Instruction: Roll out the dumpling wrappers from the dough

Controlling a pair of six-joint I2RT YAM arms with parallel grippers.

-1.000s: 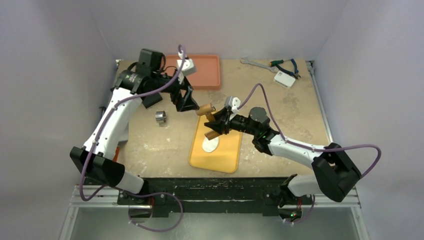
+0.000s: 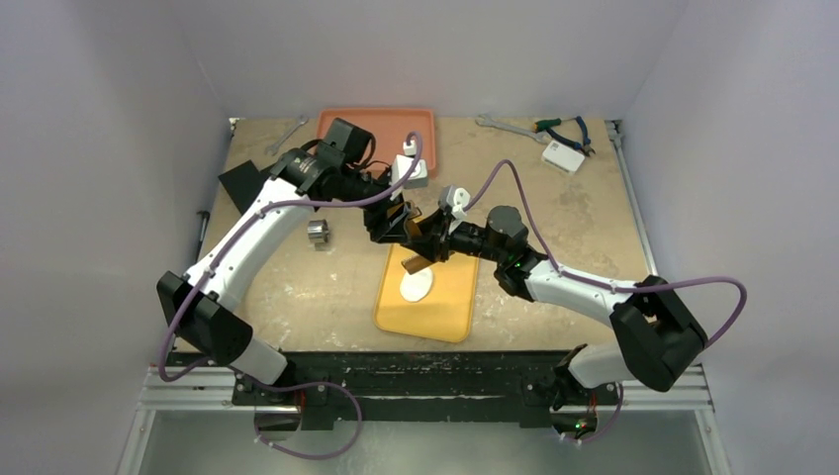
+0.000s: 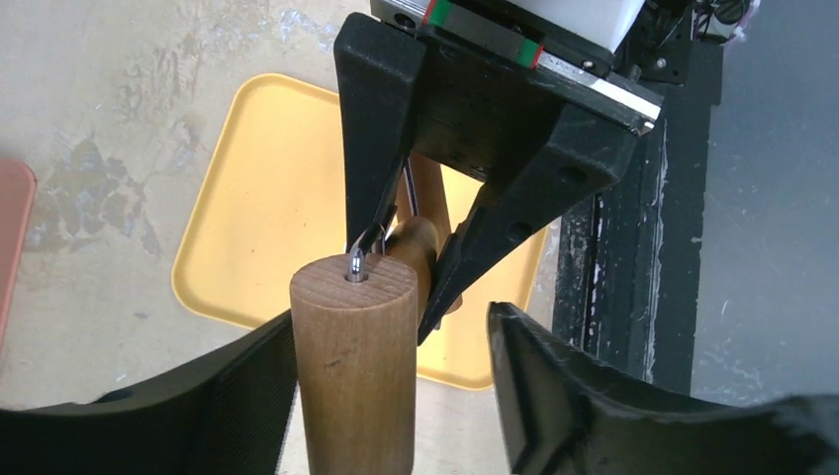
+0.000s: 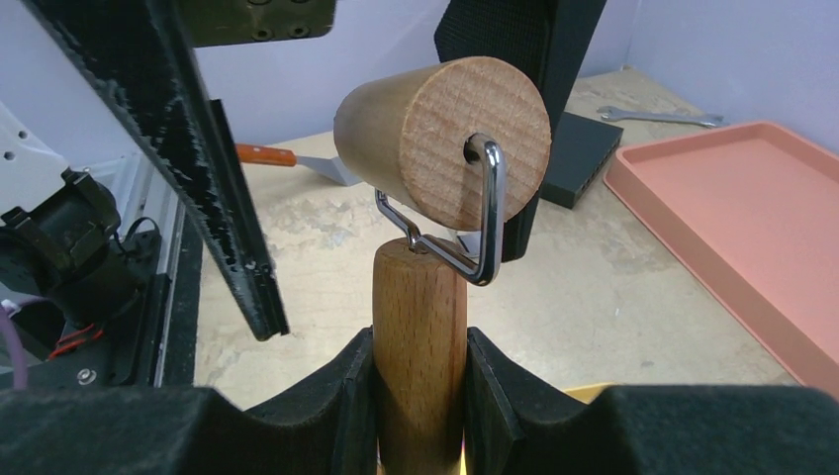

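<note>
A wooden roller tool with bent metal rods is held above the yellow tray (image 2: 425, 312); my right gripper is shut on its upright handle (image 4: 419, 297). The short end roller (image 3: 353, 386) lies between the fingers of my left gripper, which stands part open around it; contact with both fingers is not clear. In the right wrist view that roller (image 4: 425, 139) crosses the top of the handle. A white round disc of dough (image 2: 417, 286) lies on the yellow tray under the tool.
A pink tray (image 2: 386, 124) stands at the back. A metal ring (image 2: 318, 232) is left of the yellow tray. A wrench, pliers (image 2: 579, 139) and a white box (image 2: 562, 156) lie at the back right. The front right of the table is clear.
My left gripper has moved right and toward the front, coming around the roller held by my right gripper. The right arm has shifted only slightly.
</note>
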